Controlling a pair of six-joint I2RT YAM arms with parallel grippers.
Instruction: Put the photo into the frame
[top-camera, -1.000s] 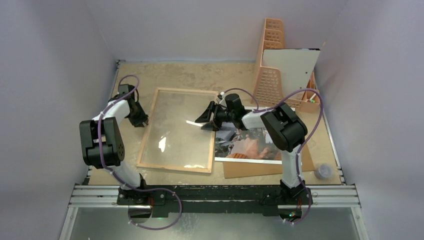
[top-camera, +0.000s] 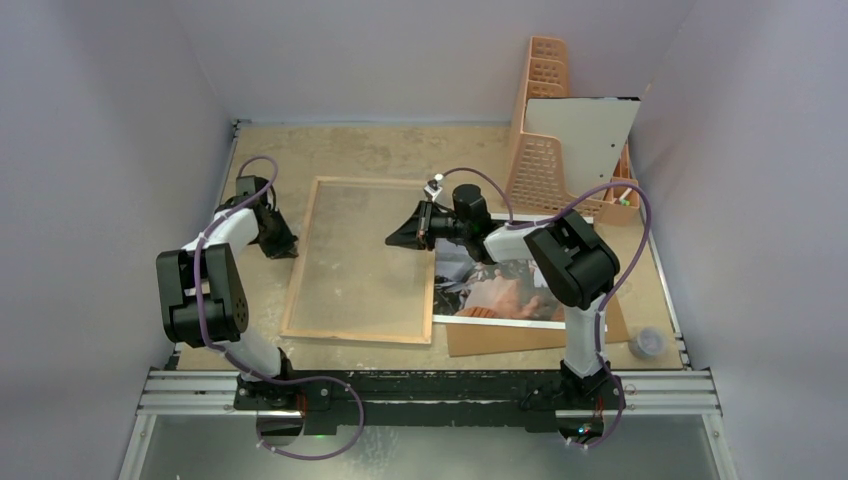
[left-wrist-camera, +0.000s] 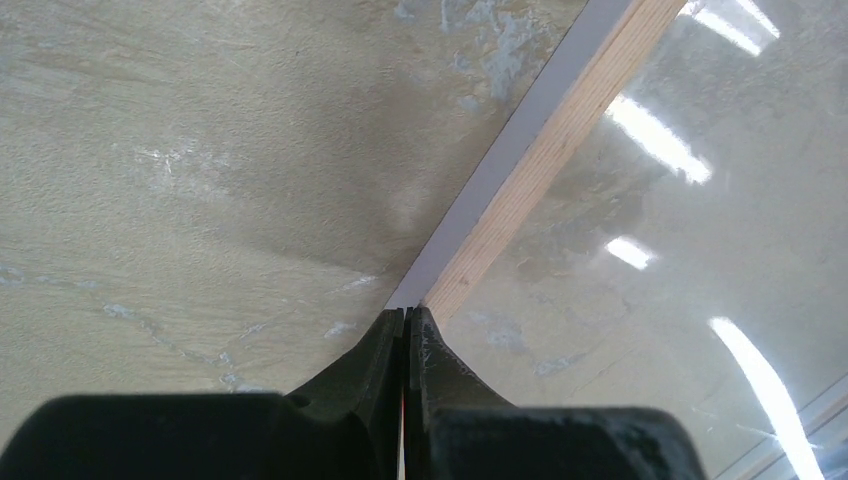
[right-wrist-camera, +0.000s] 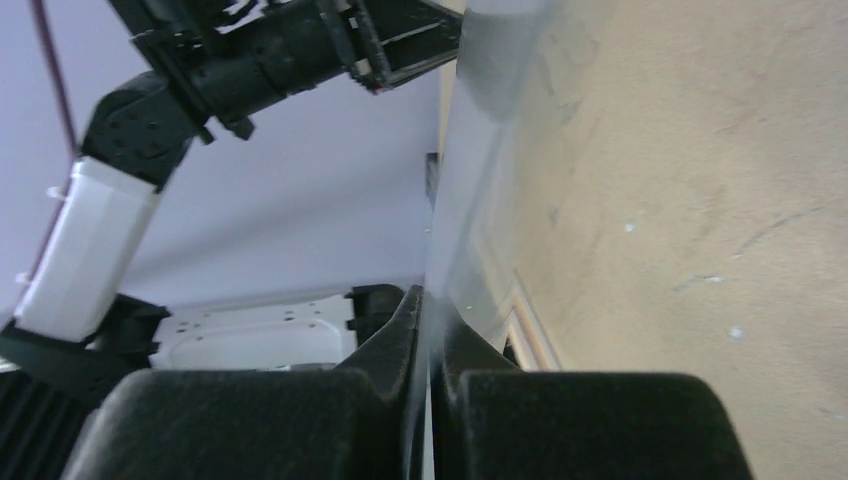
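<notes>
The light wooden frame (top-camera: 360, 338) lies flat, its inside bare of any photo. My left gripper is shut, its tips against the frame's left rail (left-wrist-camera: 530, 175); whether any of the rail is between them cannot be seen. Over the frame's right side, my right gripper (top-camera: 389, 241) is shut on a clear thin sheet (right-wrist-camera: 470, 190), which shows edge-on between its fingers in the right wrist view. The photo (top-camera: 500, 290), white-bordered, lies right of the frame, partly under the right arm.
Brown board (top-camera: 500, 341) shows below the photo. An orange organizer (top-camera: 541, 165) holding a white panel (top-camera: 580, 140) stands at the back right. A small clear cup (top-camera: 648, 343) sits near the right edge. Table behind the frame is free.
The right gripper, open a second ago, has shut and moved slightly left. Bright reflections on the clear sheet are gone in the top view. The frame has shifted slightly right; the left gripper barely moved.
</notes>
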